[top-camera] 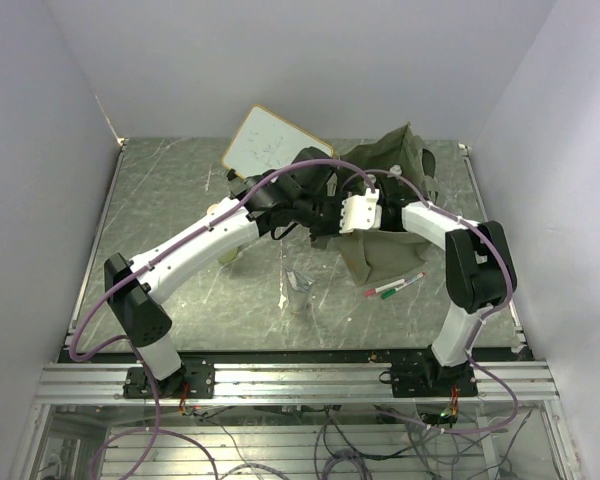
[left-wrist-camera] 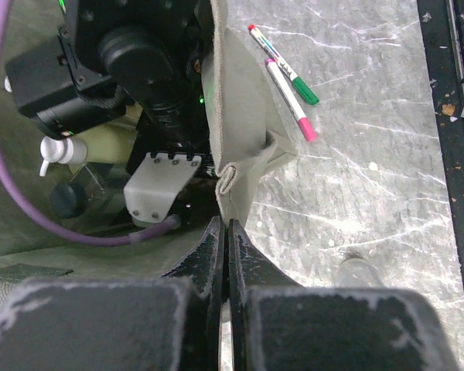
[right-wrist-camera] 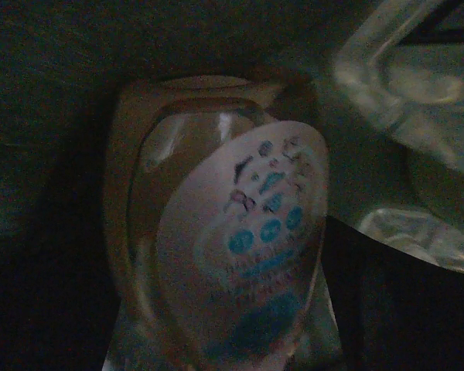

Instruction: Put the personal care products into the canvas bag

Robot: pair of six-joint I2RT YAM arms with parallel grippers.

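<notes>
In the top view the canvas bag (top-camera: 380,260) stands at the right. My left gripper is shut on the bag's rim (left-wrist-camera: 230,185). My right gripper is down inside the bag, largely hidden by its arm in the top view. The right wrist view is dark: a bottle with a pale label (right-wrist-camera: 240,239) fills it, with clear containers (right-wrist-camera: 402,85) beside it; that gripper's fingertips are not clear. In the left wrist view a pump bottle (left-wrist-camera: 69,151) and a dark-capped bottle (left-wrist-camera: 69,199) lie in the bag.
A pink marker (left-wrist-camera: 290,100) and a green marker (left-wrist-camera: 294,77) lie before the bag. A whiteboard (top-camera: 270,140) is at the back. A clear plastic container is front centre. Something yellow-green (top-camera: 228,255) is partly behind the left arm.
</notes>
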